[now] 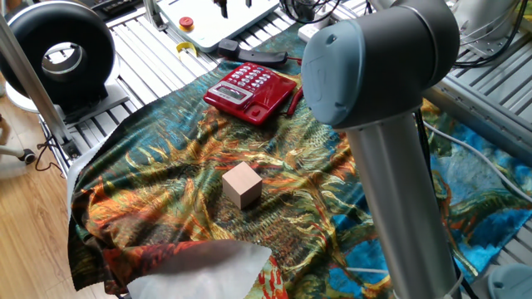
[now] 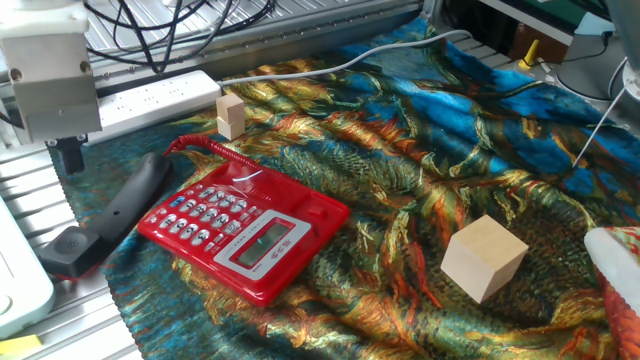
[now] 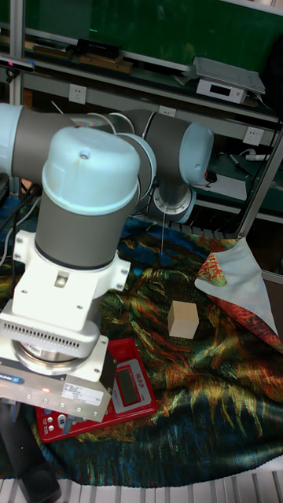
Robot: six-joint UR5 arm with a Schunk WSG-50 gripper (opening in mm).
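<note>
A red push-button telephone [image 2: 245, 225] lies on the patterned cloth [image 1: 166, 166]. Its black handset [image 2: 115, 215] rests off the cradle beside the keypad end, joined by a red coiled cord [image 2: 215, 147]. My gripper [image 3: 40, 419] points downward near the handset, apart from it; two dark fingers stand spread below the body, so it looks open, with nothing seen between them. In exterior view 2 only one finger [image 2: 70, 155] shows clearly, at the upper left. Exterior view 1 catches just the fingertips at its top edge. A wooden cube [image 1: 242, 184] sits alone on the cloth.
Small wooden blocks [image 2: 231, 117] stand by a white power strip [image 2: 150, 105] at the back. A pale panel with a red button [image 1: 186, 23] lies beyond the handset. The cloth has a folded corner [image 3: 243, 285]. My arm [image 1: 399, 191] hides part of the cloth.
</note>
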